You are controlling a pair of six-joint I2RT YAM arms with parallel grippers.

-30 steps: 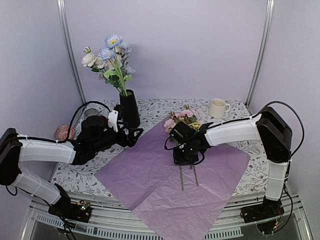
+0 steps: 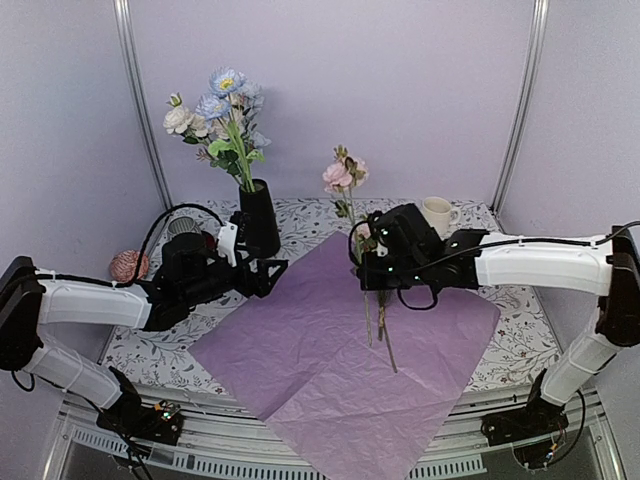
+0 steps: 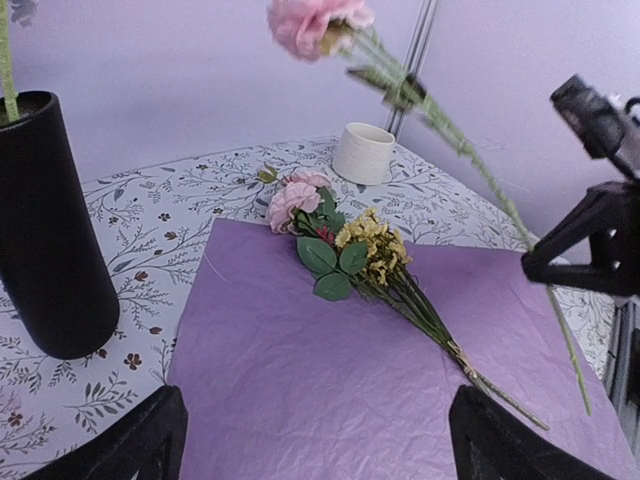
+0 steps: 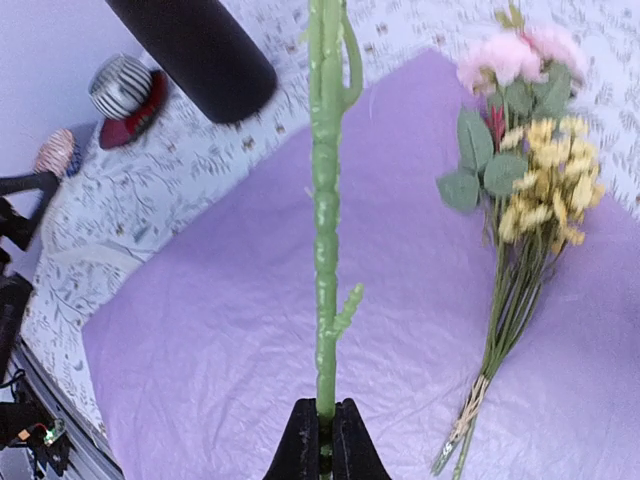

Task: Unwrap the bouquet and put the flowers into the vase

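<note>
My right gripper is shut on the thin green stem [image 4: 327, 230] of a pink flower. In the left wrist view that pink flower [image 3: 315, 25] is raised off the paper and tilted, its lower stem hanging below the right fingers [image 3: 575, 240]. The black vase [image 2: 259, 222] stands upright at the back left, holding blue and white flowers [image 2: 222, 110]. Just in front of the vase, my left gripper is open with nothing between its fingers. More flowers, pink and yellow [image 3: 372, 248], lie bundled on the purple paper.
Purple paper [image 2: 310, 350] covers the middle of the patterned table, its left part bare. A white mug [image 2: 438, 215] stands at the back right. Left of the vase are a striped round object [image 4: 122, 88] and a pinkish ball [image 2: 128, 265].
My right gripper has risen from the paper, bringing the pink flower up with it. The flower's head now stands clear above the table's back edge. The left arm has stayed still.
</note>
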